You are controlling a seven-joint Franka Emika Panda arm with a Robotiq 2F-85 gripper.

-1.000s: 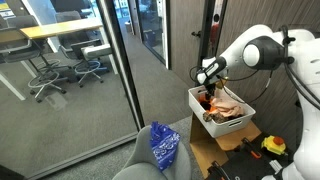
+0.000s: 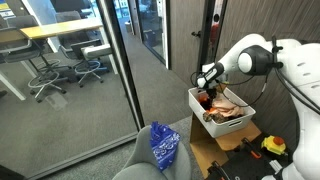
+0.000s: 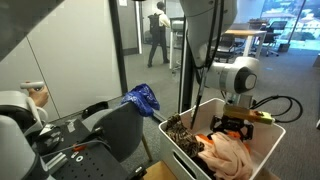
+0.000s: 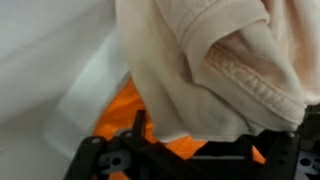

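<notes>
My gripper [image 3: 232, 134] is down inside a white bin [image 3: 188, 165], pointing at the heap of cloths in it. A pale pink cloth [image 4: 215, 60] fills much of the wrist view and lies against the fingers [image 4: 125, 150], which stand apart along the bottom edge. Orange cloth [image 4: 120, 108] shows beneath the pink one. In the second exterior view the pink cloth [image 3: 226, 156] lies in the bin's front half, just under the gripper. Whether any cloth reaches between the fingers is hard to see.
A brown patterned cloth [image 3: 181, 137] lies at the bin's left side. Outside the bin, a blue cloth [image 2: 164, 145] is draped over a grey chair [image 2: 143, 160]. The bin walls [image 2: 194, 103] stand close around the gripper. A cable loops beside the arm.
The gripper has shifted slightly lower into the bin, toward the cloths. The blue cloth and the chair have stayed put.
</notes>
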